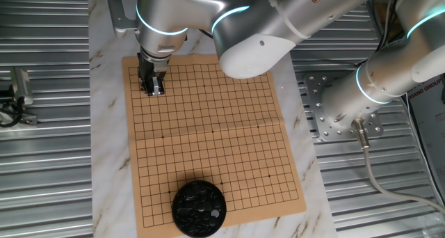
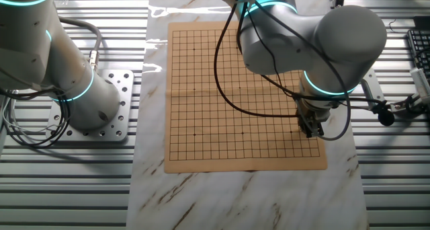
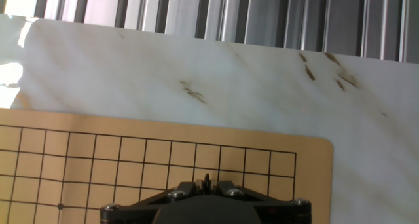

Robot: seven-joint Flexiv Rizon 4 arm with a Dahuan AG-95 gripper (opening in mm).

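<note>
The go board (image 1: 208, 137) lies flat on the marble table, its visible grid bare of stones. On its near edge sits a round black bowl (image 1: 199, 209) filled with black stones; one paler spot shows among them. My gripper (image 1: 156, 92) points down over the board's far left corner area. In the wrist view, the gripper has its fingertips close together. A thin dark piece (image 3: 207, 182) stands up between them, looking like a black stone seen edge-on. The gap to the board below is hard to judge.
The marble table (image 1: 111, 147) has free room beside the board, with ribbed metal panels (image 1: 45, 175) beyond it. My arm's base (image 1: 344, 106) stands at the right. Loose black cables (image 2: 269, 114) loop from the arm over the board.
</note>
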